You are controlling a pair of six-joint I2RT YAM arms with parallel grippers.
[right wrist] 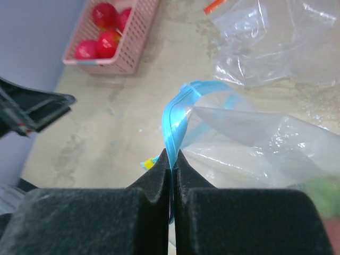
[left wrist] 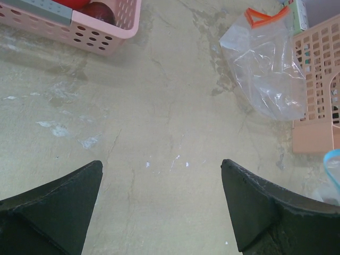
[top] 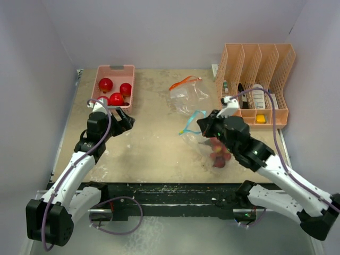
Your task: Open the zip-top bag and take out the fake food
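Note:
The clear zip bag [top: 196, 142], its blue rim parted, hangs from my right gripper, which is shut on one side of that rim. Red fake fruit [top: 219, 155] shows through the plastic in the top view, partly behind the right arm. Along the right edge of the right wrist view the bag's contents are a blur of green and red. My left gripper stands open at the left, near the pink basket, with bare table between its fingers.
Several red fruits lie in the pink basket [top: 131, 79] at the back left. Another clear bag with an orange zip [top: 186, 93] lies flat at the back. An orange organizer [top: 281, 119] stands at the back right. The table's middle is clear.

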